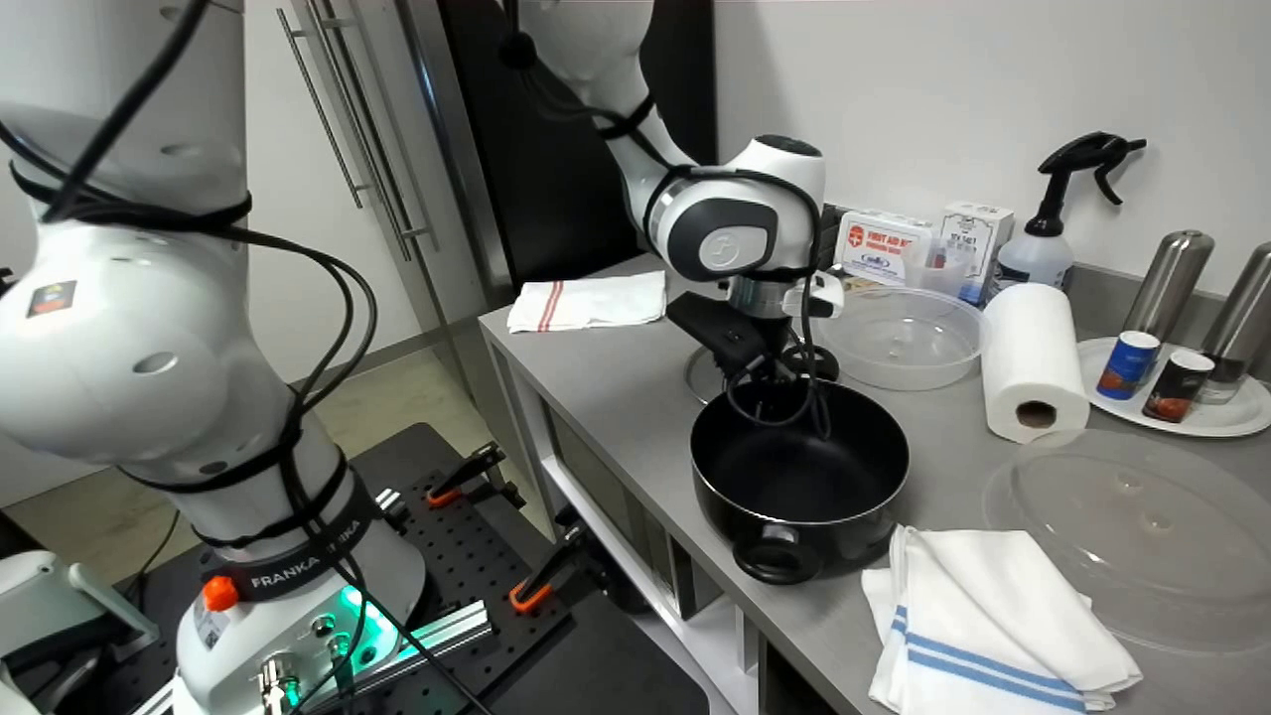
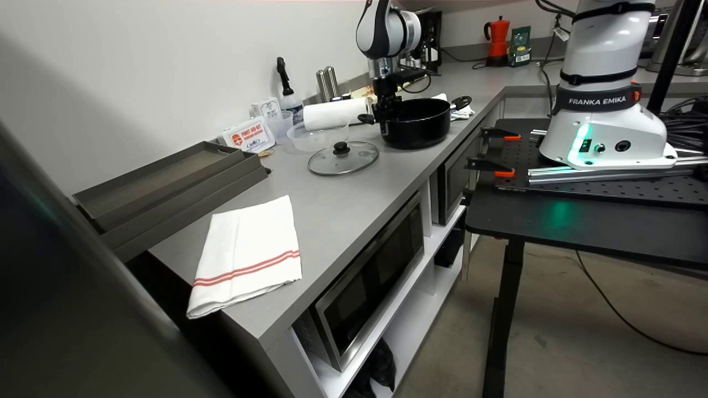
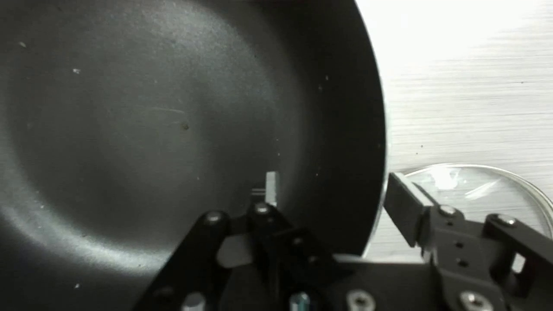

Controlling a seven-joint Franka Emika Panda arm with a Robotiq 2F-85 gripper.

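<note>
A black pot (image 1: 798, 477) with two handles stands empty on the grey counter. My gripper is at its far rim in exterior view 1, pointing down. In the wrist view one finger (image 3: 272, 189) is over the pot's inside and the other finger (image 3: 407, 207) is outside the wall, with the rim passing between them. A gap shows on both sides of the rim, so the fingers are open around it. From outside, the fingertips are hard to make out against the black pot.
A glass lid (image 2: 358, 156) lies beside the pot. Close by are a clear plastic bowl (image 1: 906, 340), a paper towel roll (image 1: 1034, 357), a blue-striped towel (image 1: 989, 620) and a clear plastic lid (image 1: 1150, 542). Bare counter lies between the glass lid and the red-striped towel (image 2: 249, 249).
</note>
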